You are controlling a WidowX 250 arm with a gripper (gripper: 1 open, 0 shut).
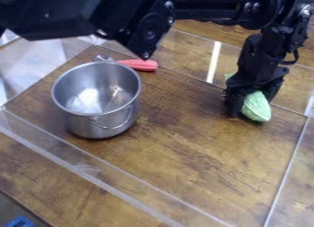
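A pale green elongated object (255, 107), like a cabbage or leafy vegetable, lies on the wooden table at the right. My black gripper (248, 95) is down over it with its fingers around its upper part, partly hiding it; whether they are closed on it is hard to tell. A steel pot (95, 99) stands at the left, apart from the gripper.
A red-handled utensil (135, 64) lies behind the pot. The arm spans the top of the view. The wooden table (172, 166) is bare in the middle and front. A blue item (18, 221) shows at the bottom left corner.
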